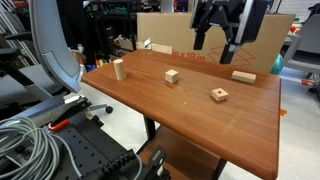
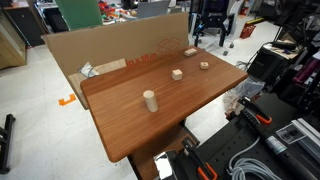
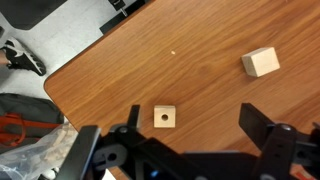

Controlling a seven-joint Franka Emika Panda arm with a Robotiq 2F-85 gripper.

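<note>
My gripper hangs open above the wooden table, its fingers wide apart with nothing between them. Below it and apart from it lies a flat square block with a dark hole; in the wrist view this block appears between the fingers, near the left one. A pale wooden cube rests near the table's middle, and shows as a cube at upper right in the wrist view. At the left stands an upright cylinder. A flat rectangular block lies at the back right.
A large cardboard sheet stands along the table's back edge. Cables and dark equipment lie beside the table's front left. Much of the tabletop between the blocks is bare.
</note>
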